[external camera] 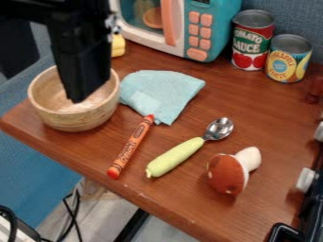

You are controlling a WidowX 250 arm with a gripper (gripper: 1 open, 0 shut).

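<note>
My gripper [78, 85] is a large black shape at the top left, hanging over a pale wooden bowl [74, 114] at the table's left edge; whether it is open or shut cannot be seen. Right of the bowl lie a folded light-blue cloth [157, 92], an orange-red stick [131, 146], a spoon with a pale yellow-green handle [172, 159] and a red-and-white mushroom toy [229, 174].
A teal toy microwave [199, 28] stands at the back, with a tomato can [250, 43] and another can [289, 60] to its right. A black appliance [303, 198] lines the right edge. The wooden table [177, 208] ends at the front left.
</note>
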